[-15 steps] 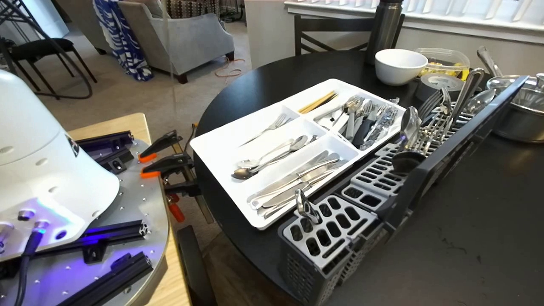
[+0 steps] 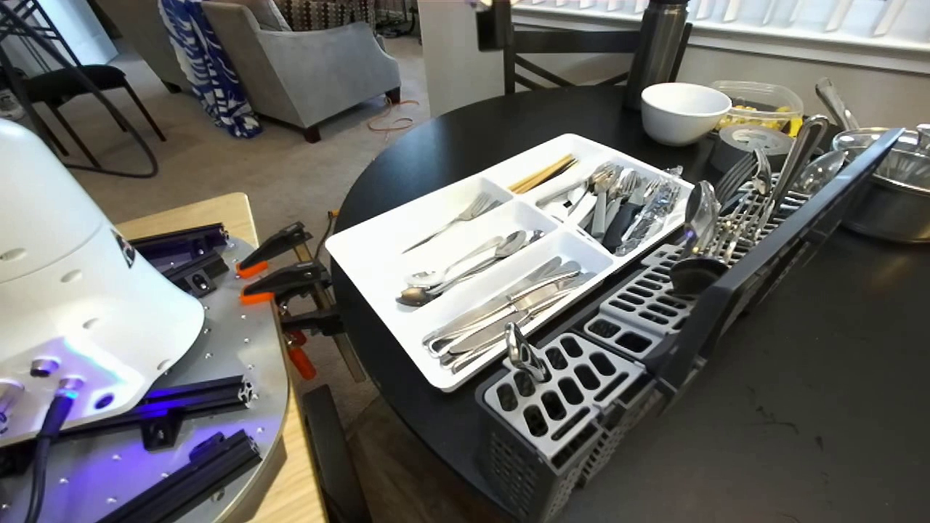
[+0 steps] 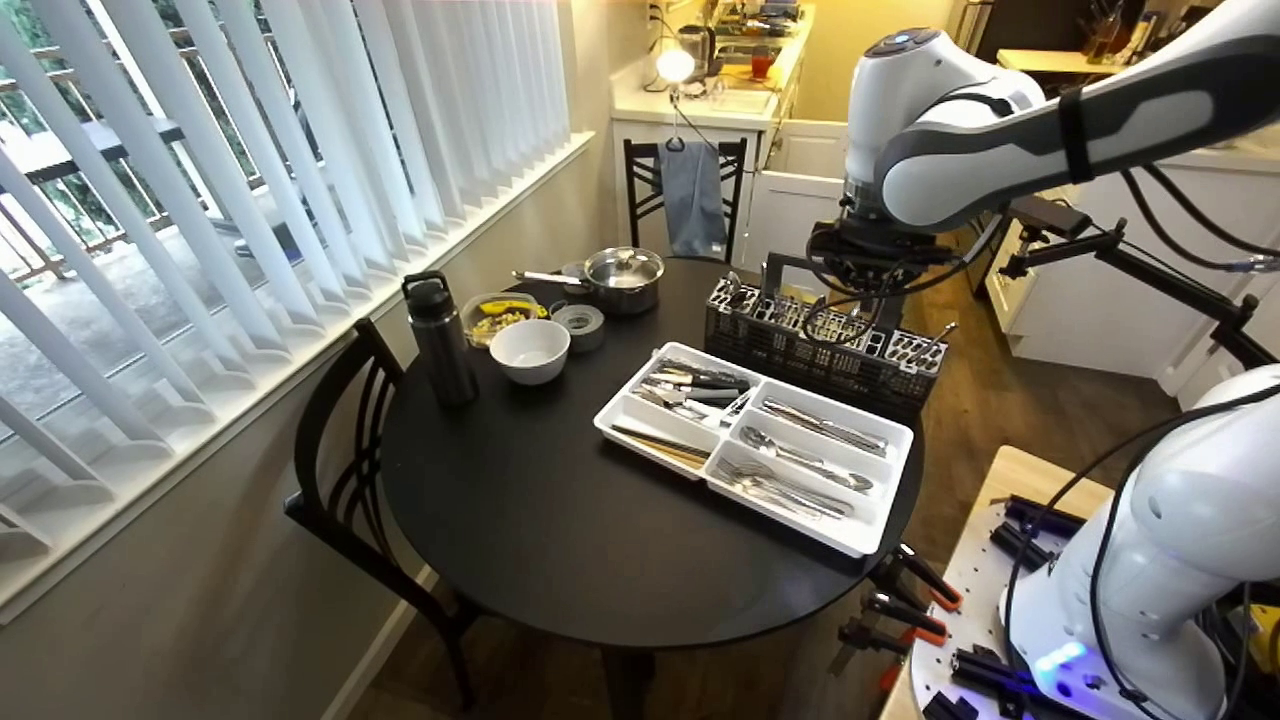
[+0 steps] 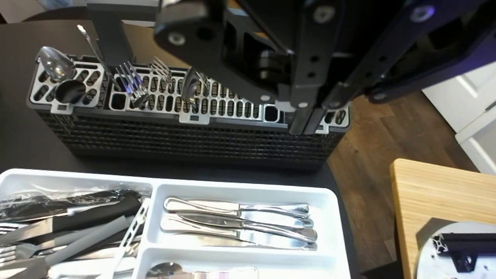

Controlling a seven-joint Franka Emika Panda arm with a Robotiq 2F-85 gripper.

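My gripper is over the right part of the dark cutlery basket (image 4: 195, 139) in the wrist view, its finger ends close together. The frames do not show clearly what, if anything, is between them. Exterior view 2 has the gripper hanging above the basket (image 3: 816, 360). Forks (image 4: 132, 86) and a spoon (image 4: 56, 63) stand in the basket's slots. Beside it lies a white divided tray (image 4: 241, 188). Its compartments hold knives (image 4: 241, 223), spoons (image 3: 804, 460), forks (image 3: 780, 490) and wooden chopsticks (image 3: 660, 445). A silver handle (image 2: 520, 349) sticks up from the basket's near end.
A white bowl (image 3: 529, 350), a roll of tape (image 3: 581, 324), a food container (image 3: 498, 318), a lidded pan (image 3: 624, 282) and a tall bottle (image 3: 443, 342) stand farther along the table. The black table top (image 3: 576, 516) is bare in front of the tray.
In exterior view 1, a dark shape has appeared at the top edge beside the chair. A fork in the tray lies shifted slightly. The rest of the tray and basket looks the same.
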